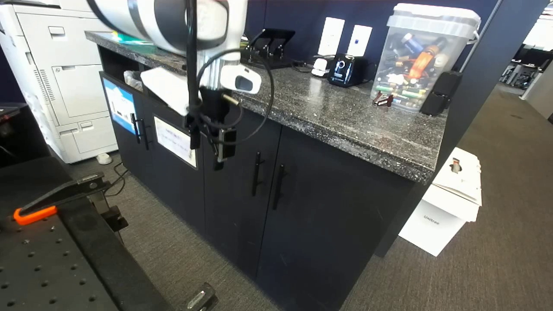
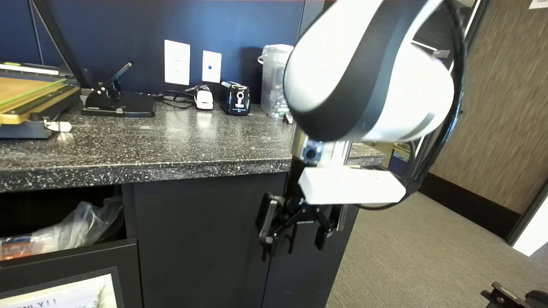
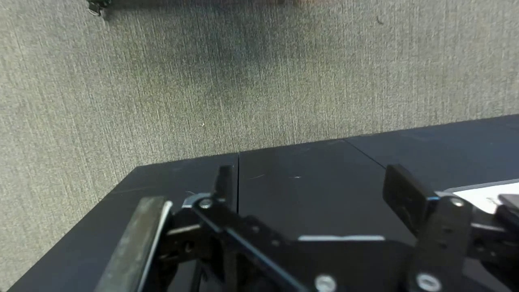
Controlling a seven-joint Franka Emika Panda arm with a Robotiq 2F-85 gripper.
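Note:
My gripper [image 1: 210, 148] hangs in front of the dark cabinet, below the countertop edge, its fingers spread. Exterior view 2 shows the gripper [image 2: 293, 245] pointing down, with no object between its fingers. Two black bar handles, the left handle [image 1: 256, 173] and the right handle [image 1: 278, 186], stand upright on neighbouring cabinet doors, both to the right of the gripper in exterior view 1. From the wrist, the open gripper shows against dark cabinet fronts [image 3: 297, 170] and the carpet. I cannot tell how near the fingers are to the doors.
On the speckled countertop [image 1: 332, 111] stand a clear bucket [image 1: 430, 49] of mixed items, a black sharpener-like box [image 1: 346, 70] and a hole punch [image 2: 119, 102]. A black perforated table [image 1: 52, 264] lies opposite. Carpet [image 3: 219, 87] is open between them.

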